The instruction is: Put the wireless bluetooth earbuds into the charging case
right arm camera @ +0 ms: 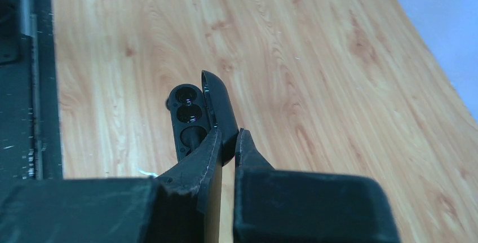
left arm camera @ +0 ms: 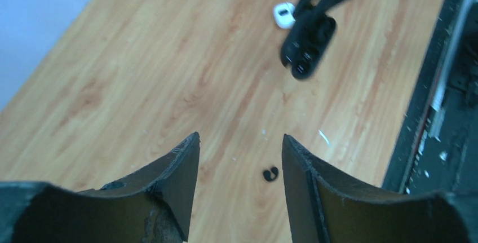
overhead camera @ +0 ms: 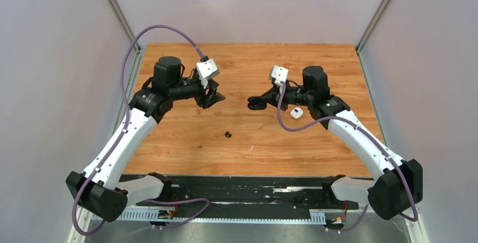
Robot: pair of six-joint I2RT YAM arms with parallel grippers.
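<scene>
The black charging case [overhead camera: 256, 105] is held in my right gripper [overhead camera: 270, 99], its lid raised and its dark wells showing in the right wrist view, where the fingertips [right arm camera: 248, 153] grip it. My left gripper [overhead camera: 212, 97] stands open above the table at left, nothing between its fingers. One small black earbud lies on the table below, also visible between the left fingers in the left wrist view, beneath them.
A small white object [overhead camera: 296, 113] lies on the table [overhead camera: 186, 153] to the right, and a thin white strip sits near the earbud. Much of the wooden surface is clear.
</scene>
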